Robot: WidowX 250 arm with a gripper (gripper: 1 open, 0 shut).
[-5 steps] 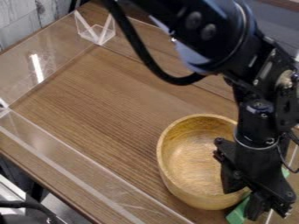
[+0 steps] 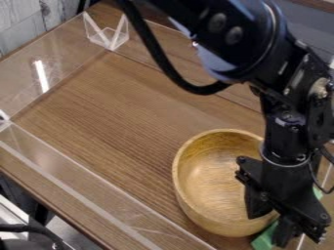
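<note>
My black gripper (image 2: 290, 217) is low at the right of the camera view, reaching down past the right side of a yellow-tan bowl (image 2: 198, 181). Its fingers are shut on the bowl's rim; a green object (image 2: 265, 237) lies at the lower right beside the bowl and is mostly hidden by the gripper. The bowl stands upright on the wooden surface, its right part behind the gripper.
The wooden counter (image 2: 104, 117) is clear in the middle and left, with transparent edging along its near side. A clear plastic holder (image 2: 107, 29) stands at the back left. Dark cables show at the lower left.
The gripper and bowl have barely moved; at most a very slight shift.
</note>
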